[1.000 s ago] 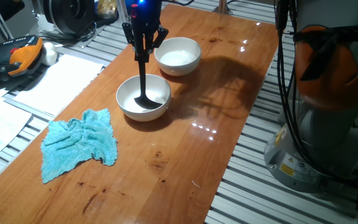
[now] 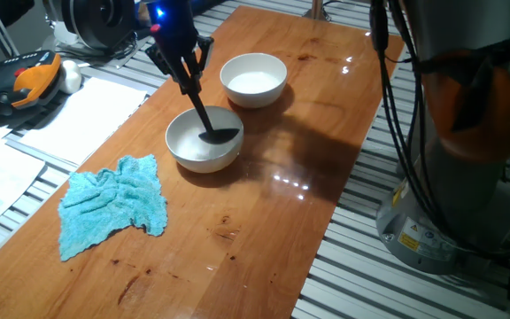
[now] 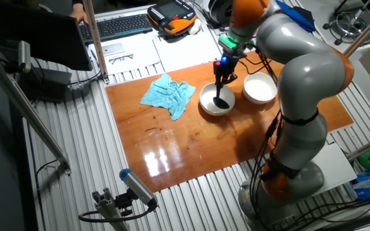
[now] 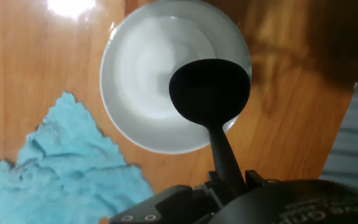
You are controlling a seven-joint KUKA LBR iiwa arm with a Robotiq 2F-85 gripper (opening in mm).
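My gripper [image 2: 190, 81] is shut on the handle of a black ladle [image 4: 210, 93], which slants down from the fingers. The ladle's head is over the inside of the nearer white bowl [image 2: 184, 159], close to its right side in exterior view 1; whether it touches the bowl I cannot tell. White shows inside this bowl in the wrist view, and its contents are hard to make out. A second white bowl [image 2: 253, 81] stands just behind it, also whitish inside. Beside the nearer bowl lies a crumpled turquoise cloth [image 2: 113, 204].
The wooden board [image 2: 237, 266] is bare in front of the bowls and along its right side. Papers [image 2: 87, 124] and an orange-black device [image 2: 20, 84] lie off its left edge. Cables [image 2: 405, 115] hang along the arm.
The gripper has shifted left in exterior view 1, and the ladle has gone from nearly upright to slanted. Its head has moved slightly right and up within the bowl. Bowls and cloth stay put.
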